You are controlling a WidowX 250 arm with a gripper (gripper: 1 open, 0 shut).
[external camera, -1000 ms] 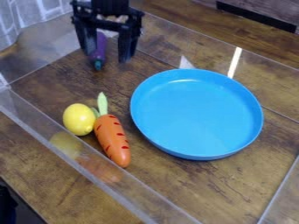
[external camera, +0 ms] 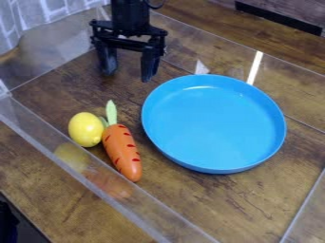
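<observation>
My black gripper is at the top centre-left of the camera view, open, its two fingers apart above the table behind the food items. A blue plate fills the middle right. An orange toy carrot with a green top lies left of the plate, and a yellow lemon-like item sits just left of the carrot.
The wooden table is bare at the front right and behind the plate. Clear plastic edges run along the left and right sides. A thin white strip lies at the back right.
The gripper has lowered from the top edge and shifted slightly toward the right. The plate, carrot and yellow item have not moved.
</observation>
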